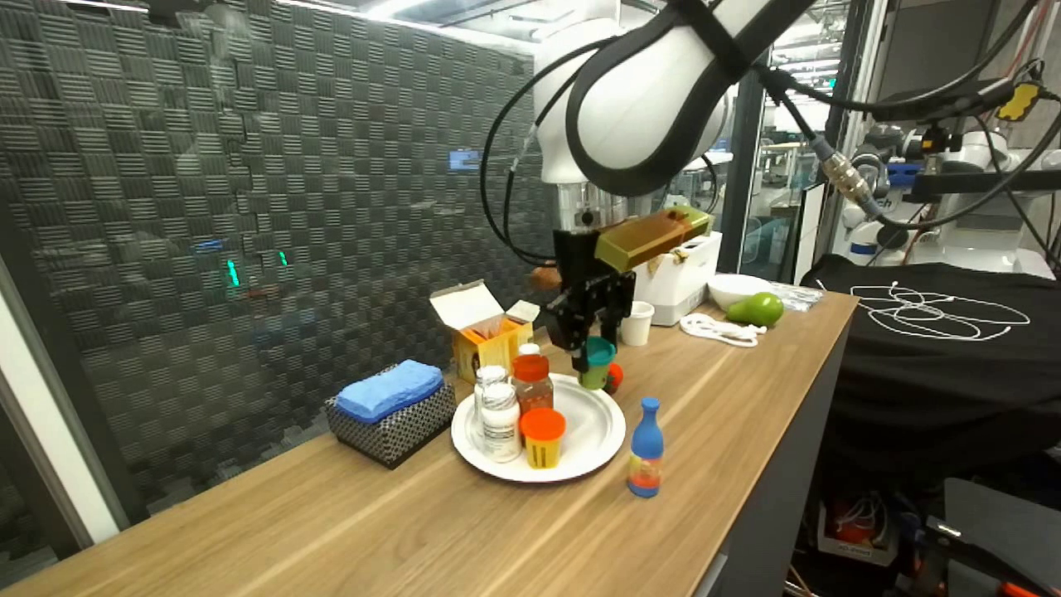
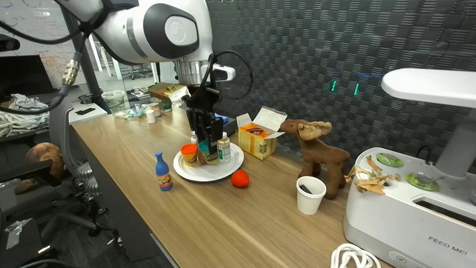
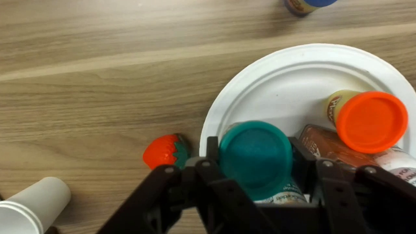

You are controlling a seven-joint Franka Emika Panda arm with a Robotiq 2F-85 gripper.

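A Play-Doh tub with a teal lid is between the fingers of my gripper, which is shut on it. In exterior view 1 the green tub hangs at the far right part of a white plate; whether its base touches the plate I cannot tell. Also on the plate stand an orange-lidded Play-Doh tub, a brown bottle with a red cap and white bottles. In the wrist view the gripper covers part of the bottles.
Just off the plate lies a toy strawberry. A blue bottle stands near the table's front side. Beyond are an open yellow box, a toy moose and a paper cup. The near table in exterior view 1 is otherwise clear.
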